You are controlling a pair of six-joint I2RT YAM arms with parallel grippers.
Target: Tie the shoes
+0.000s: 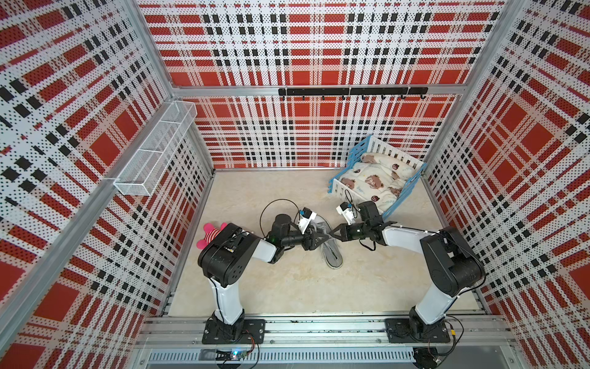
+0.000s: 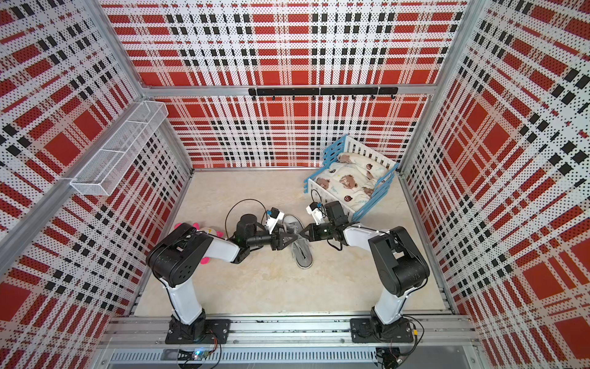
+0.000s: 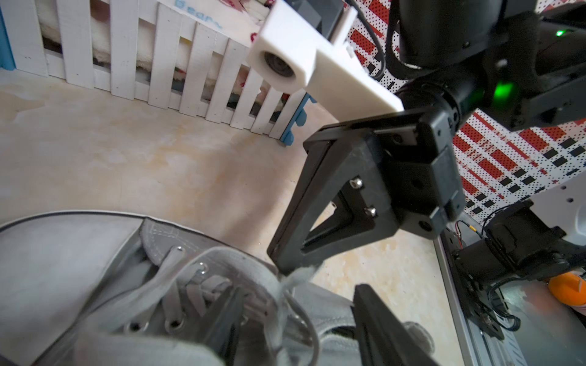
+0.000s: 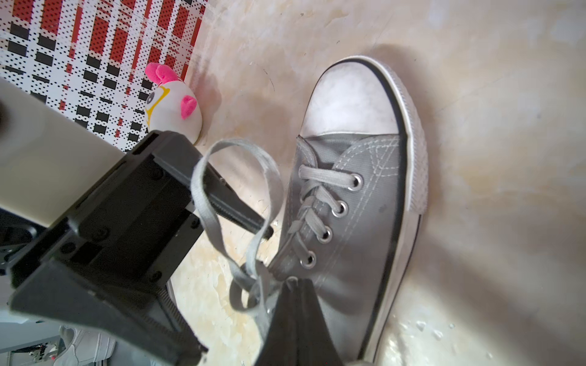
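A grey canvas sneaker [image 4: 366, 238] with white toe cap lies on the floor between my grippers, toe toward the back. Its lace stands up in loops [image 4: 213, 225] above the upper. My left gripper is open low over the laces; in the right wrist view a loop rises beside one of its fingers, and whether that loop touches it is unclear. My right gripper is shut at the lace near the ankle end; a lace end shows at its tips in the left wrist view, though whether it is pinched is unclear.
A blue-and-white crib [image 1: 402, 193] with a blanket stands at the back right. A pink-and-white plush toy [image 4: 174, 113] lies at the left behind my left arm. A wire basket [image 1: 147, 166] hangs on the left wall. The front and back-left floor are clear.
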